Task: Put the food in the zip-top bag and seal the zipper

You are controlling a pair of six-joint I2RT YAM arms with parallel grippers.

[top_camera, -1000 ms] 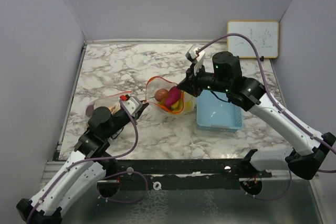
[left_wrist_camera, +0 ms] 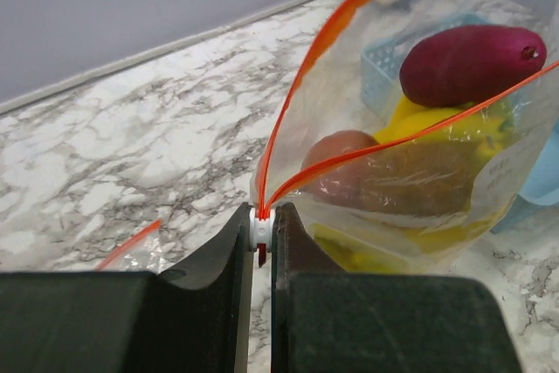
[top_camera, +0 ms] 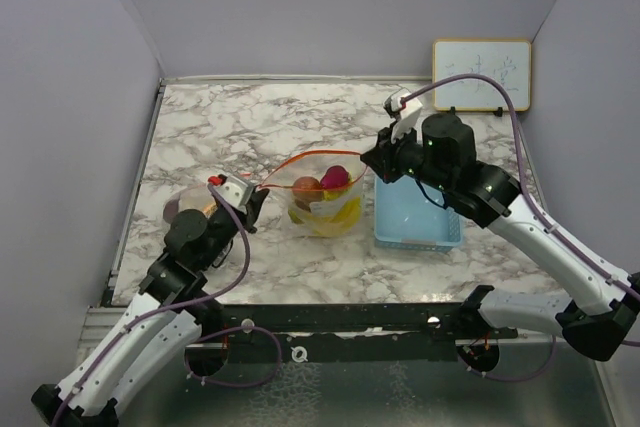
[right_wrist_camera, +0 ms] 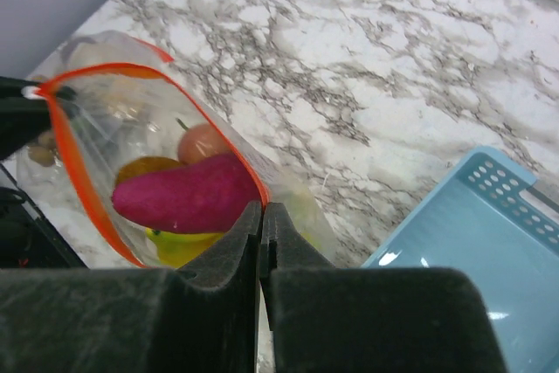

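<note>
The clear zip top bag (top_camera: 320, 217) with orange zipper edge holds a purple item (top_camera: 335, 177), a round reddish item (top_camera: 306, 187) and yellow pieces. My left gripper is shut on the bag's white slider at one end of the zipper. At the bag's other top end my right gripper is shut at the orange rim; whether the rim is between its fingertips is hard to tell. The bag's mouth gapes between the two grippers.
A blue basket (top_camera: 418, 222) stands empty to the right of the bag. Another bag with an orange strip (left_wrist_camera: 131, 246) lies at the left. A whiteboard (top_camera: 482, 72) stands at the back right. The back of the marble table is clear.
Both arms have moved apart since a second ago, my right gripper to the right, stretching the bag's mouth sideways.
</note>
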